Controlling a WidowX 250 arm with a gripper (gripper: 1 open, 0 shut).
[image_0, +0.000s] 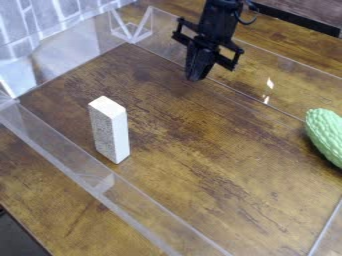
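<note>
The black gripper (199, 70) hangs at the top centre of the camera view, over the back of a wooden surface inside clear low walls, its tip pointing down. Its fingers look shut, with nothing visible between them. A white speckled upright block (110, 130) stands at the left middle, apart from the gripper. A green bumpy object (323, 136), cut off by the frame, lies at the right edge.
Clear plastic walls (94, 185) border the wooden floor (201, 180). A whitish cloth or cover (47, 30) is at the top left. The middle and front of the floor are clear.
</note>
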